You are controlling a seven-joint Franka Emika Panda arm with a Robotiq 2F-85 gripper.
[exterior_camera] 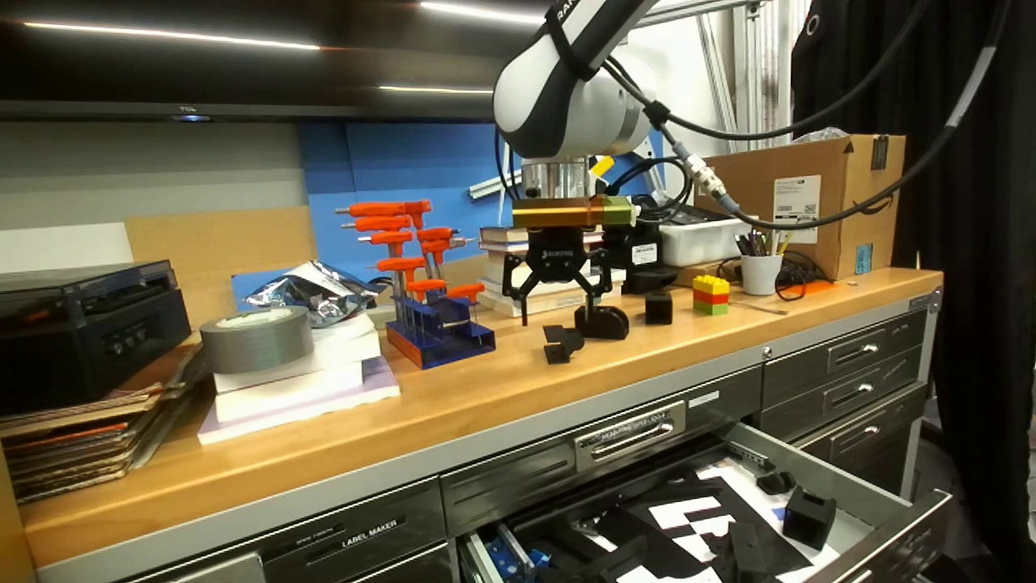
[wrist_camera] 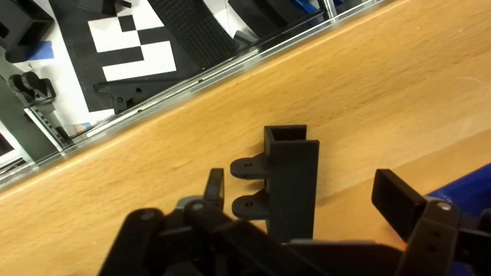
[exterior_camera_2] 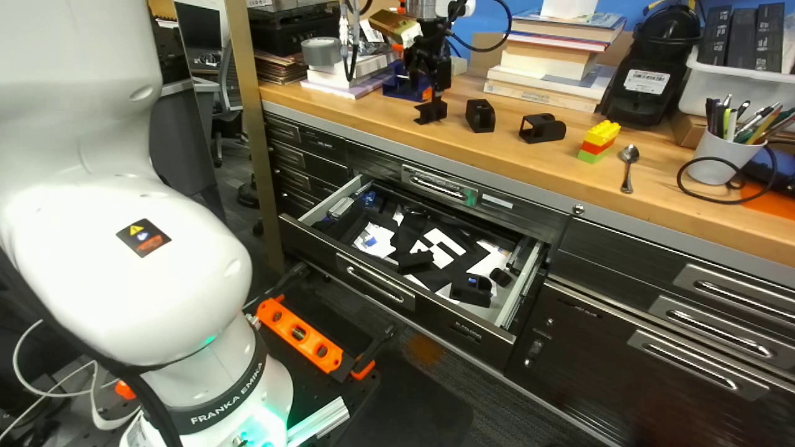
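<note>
A black bracket with two rounded lugs [wrist_camera: 292,188] lies on the wooden worktop, near its front edge. My gripper [exterior_camera: 556,316] hangs just above it, pointing down and open. In the wrist view the bracket shows between the two spread fingers, with a gap on either side; its lower end is hidden behind the gripper body. Two more black parts, a rounded one [exterior_camera_2: 481,116] and a hollow one [exterior_camera_2: 542,128], rest farther right on the worktop. Below stands an open drawer [exterior_camera_2: 387,294] holding several black parts and checkered sheets.
To the left of the bracket is a blue rack [exterior_camera: 442,335] of orange-handled hex keys. Stacked books [exterior_camera: 544,282] stand behind. A brick stack [exterior_camera: 711,295], a spoon [exterior_camera_2: 628,167] and a pen cup [exterior_camera: 760,274] occupy the right. The worktop's front strip is mostly clear.
</note>
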